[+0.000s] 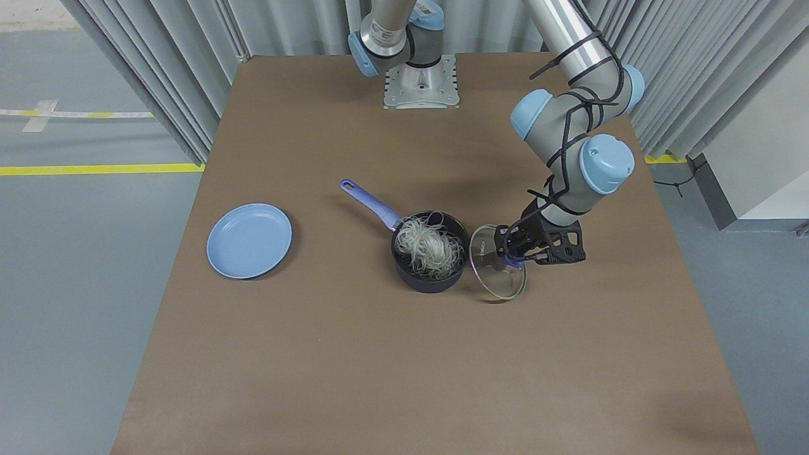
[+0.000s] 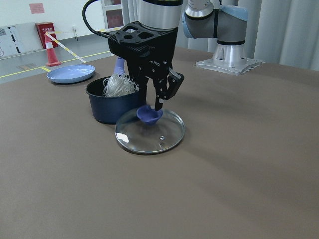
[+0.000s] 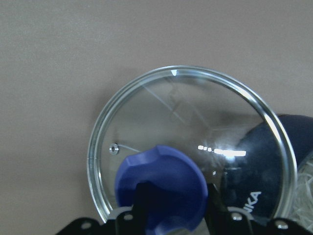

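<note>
A glass lid with a blue knob sits right beside a dark pot with a blue handle, which holds pale stringy strands. My gripper is down at the lid's knob in the wrist view, its fingertips overlapping the knob; whether they are closed on it I cannot tell. In the left view the black gripper body hangs directly over the knob.
A light blue plate lies left of the pot. My own arm's base stands at the back of the table. The front and right of the table are clear.
</note>
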